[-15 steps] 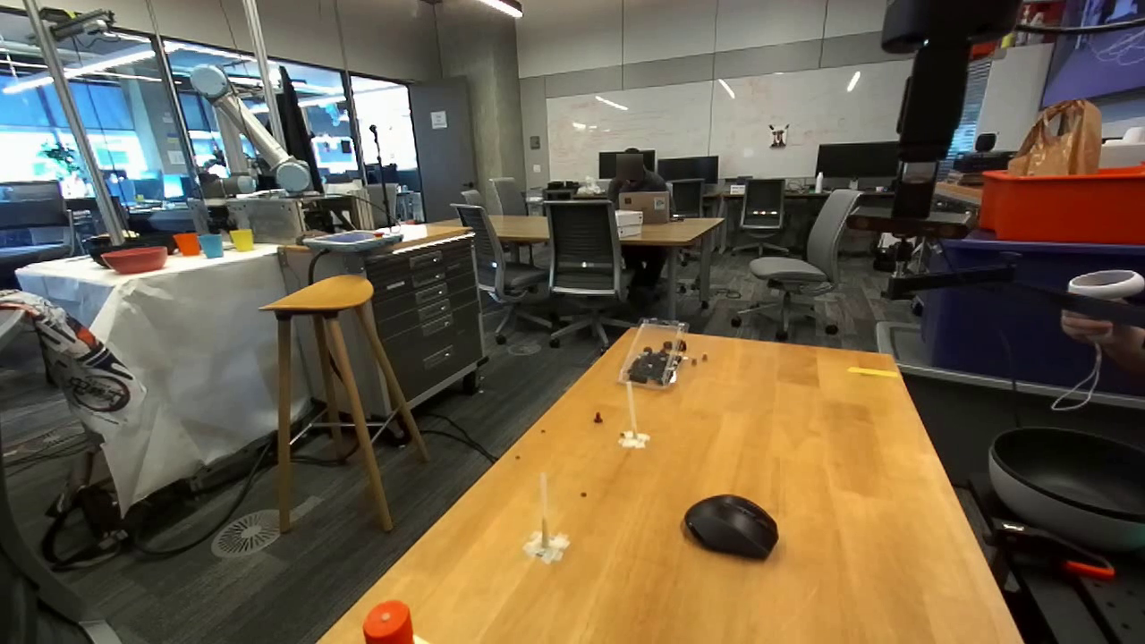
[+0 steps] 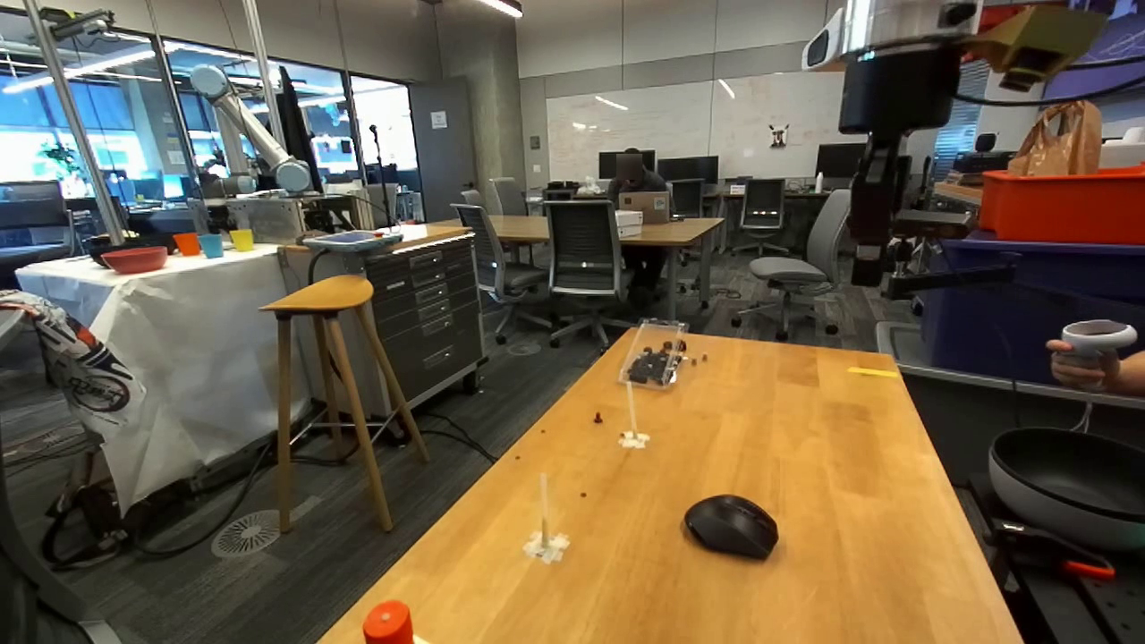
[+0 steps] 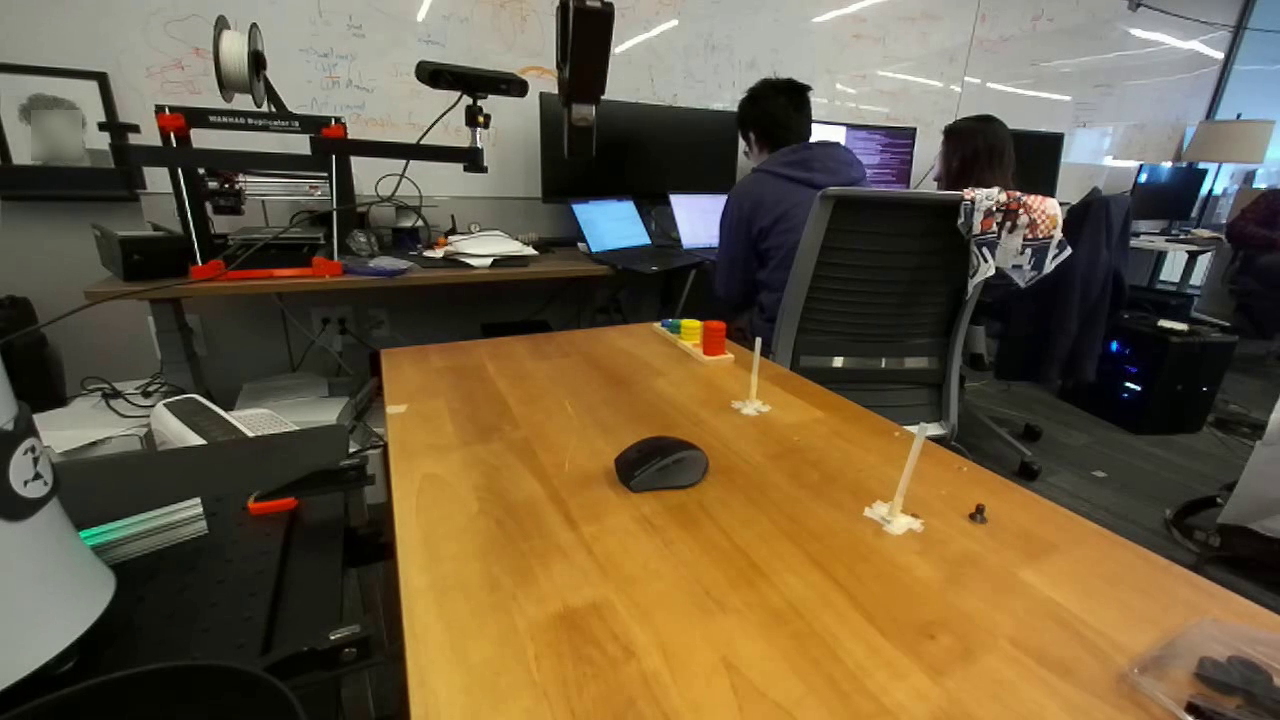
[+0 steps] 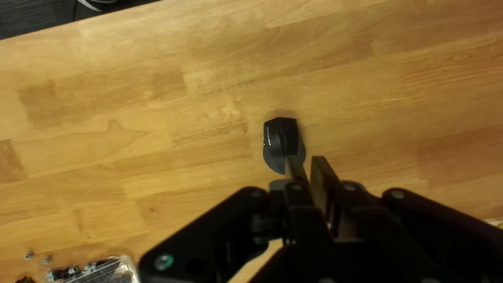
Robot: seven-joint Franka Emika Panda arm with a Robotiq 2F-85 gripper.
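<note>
A black computer mouse (image 2: 732, 526) lies on the wooden table (image 2: 816, 451); exterior view 2 also has the mouse (image 3: 661, 463) near the table's middle. From the wrist view, my gripper is high above the tabletop, its fingertips overlapping the near end of the mouse (image 4: 283, 139) in the picture. A narrow gap shows between the fingers, with nothing held there. Exterior view 1 has the gripper (image 2: 881, 258) in the air at the upper right, well clear of the table.
Two thin upright sticks (image 2: 544, 510) (image 2: 632, 410) are taped along one side of the table. A clear box of dark parts (image 2: 655, 356) sits at the far end. A colored stacking toy (image 3: 698, 340) stands on the edge. Around the mouse the table is bare.
In exterior view 1 my gripper has shifted left and lower, and the arm has turned somewhat. The mouse and the other table items lie where they were.
</note>
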